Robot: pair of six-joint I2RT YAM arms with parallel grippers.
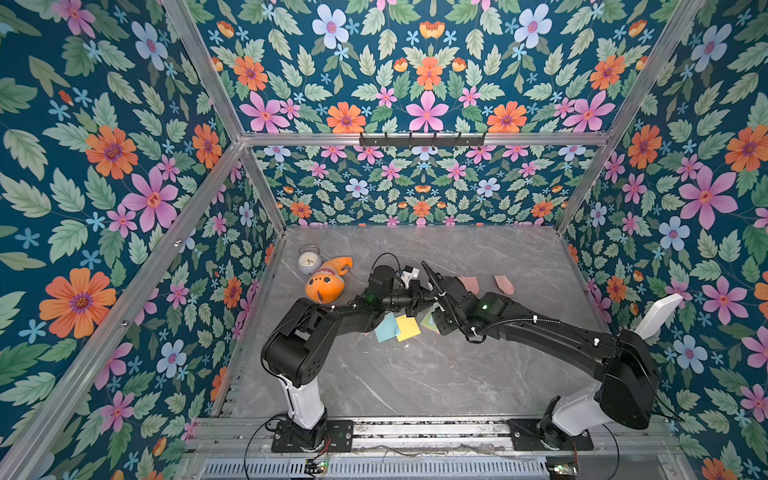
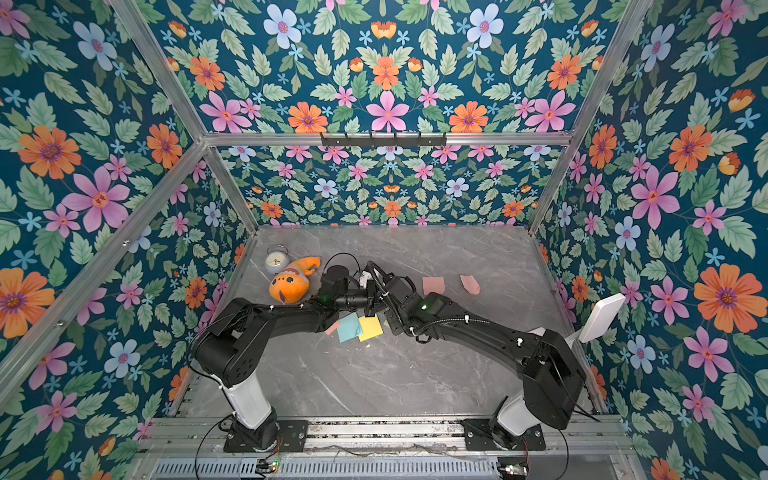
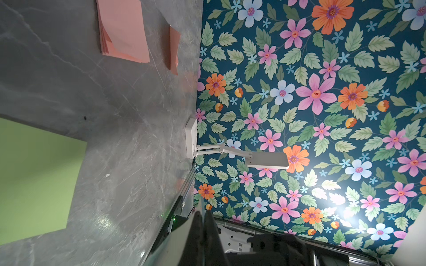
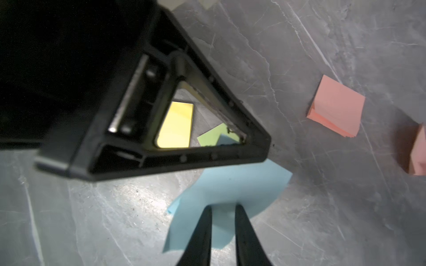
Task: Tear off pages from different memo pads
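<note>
In the right wrist view, a bent light blue sheet (image 4: pixel 239 181) seems to be off the table, below the black finger of my left gripper. My right gripper has its fingers apart at the sheet's near part. My left gripper is shut; whether its fingers pinch the sheet is hidden. A green pad (image 3: pixel 40 181) lies under it. Beside a blue pad (image 1: pixel 387 327) lies a yellow pad (image 1: pixel 407 328), in front of the grippers. To the right are a pink pad (image 4: pixel 339 106) and a curled pink page (image 4: pixel 419 153).
An orange plush toy (image 1: pixel 325 285) and an alarm clock (image 1: pixel 309 260) stand at the back left. Both arms meet over the middle, with their grippers close together. The front of the grey table (image 1: pixel 480 384) is clear, and a white lamp stands at its right.
</note>
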